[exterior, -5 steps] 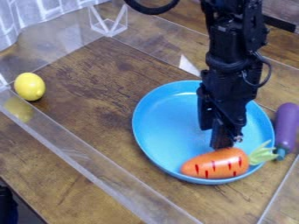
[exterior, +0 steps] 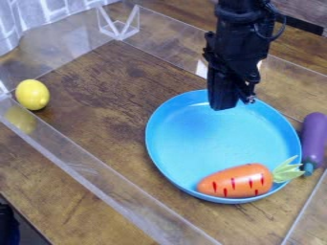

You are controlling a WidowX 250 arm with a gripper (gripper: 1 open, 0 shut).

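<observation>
My black gripper (exterior: 231,94) hangs above the back of the blue plate (exterior: 192,136), its fingers pointing down; whether they are open or shut is hard to make out. An orange toy carrot (exterior: 235,181) with pale green leaves lies on the front right of the plate, apart from the gripper. A purple eggplant (exterior: 313,141) lies just right of the plate. A yellow lemon (exterior: 32,95) is at the far left.
Clear plastic walls run around the wooden surface (exterior: 102,105), with a clear stand at the back left. The wood left of the plate is bare.
My gripper has risen and moved back, away from the carrot toward the rear of the plate. The carrot remains on the plate.
</observation>
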